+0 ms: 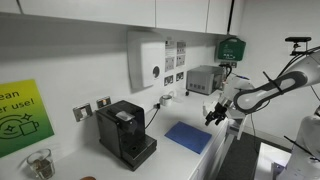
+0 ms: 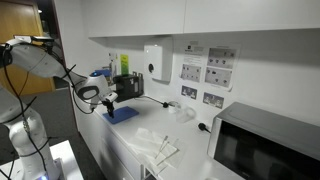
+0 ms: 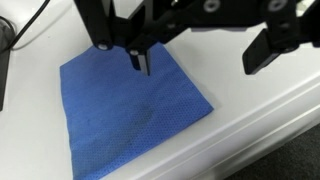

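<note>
A blue cloth [image 3: 135, 105] lies flat on the white counter, close to its front edge, in the wrist view. The same blue cloth [image 1: 188, 136] shows in exterior view 1 and, partly behind the arm, the blue cloth [image 2: 120, 114] shows in exterior view 2. Over the cloth and the counter's edge hangs my gripper, open, its fingers [image 3: 264, 50] wide apart and nothing between them. In exterior view 1 the gripper [image 1: 212, 117] is small, at the right of the cloth.
A black coffee machine [image 1: 127, 135] stands left of the cloth, and a glass [image 1: 41, 164] is farther left. Crumpled white cloth or paper [image 2: 155, 146] covers part of the counter near the microwave [image 2: 262, 140]. Cabinets [image 2: 200, 18] hang overhead. Bare counter surrounds the cloth.
</note>
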